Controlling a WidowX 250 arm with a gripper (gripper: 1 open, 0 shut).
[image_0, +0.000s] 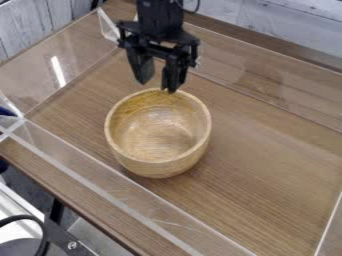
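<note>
A round tan bowl sits on the wooden tabletop, empty as far as it shows. Above and behind its far rim is my dark gripper, held over the table with its fingers pointing down. Whether the fingers are apart or closed is hard to make out, and I see nothing clearly held between them.
Bare wooden tabletop fills the right and the front. Clear plastic edging runs along the left side, and a dark cable lies at the bottom left corner.
</note>
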